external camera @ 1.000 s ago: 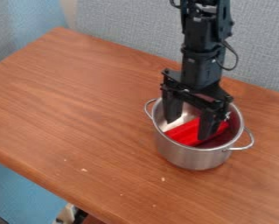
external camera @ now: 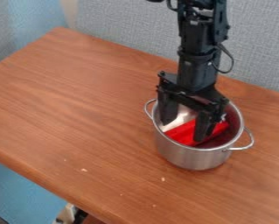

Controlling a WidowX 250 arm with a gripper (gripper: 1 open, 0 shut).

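A steel pot [external camera: 194,157] with two wire handles stands on the right part of the wooden table. Inside it lie a red object [external camera: 184,135] and a white or pale shape at its left side, partly hidden. My black gripper [external camera: 184,121] reaches down into the pot from above, its fingers open, one near the left inside and the other over the red object on the right. Whether the fingertips touch anything in the pot is unclear.
The wooden table [external camera: 72,105] is clear to the left. A grey textured wall runs behind it. Beyond the near left edge is a blue surface, with some small items low at the bottom.
My gripper has shifted very slightly to the left and down within the pot. The pot looks unmoved.
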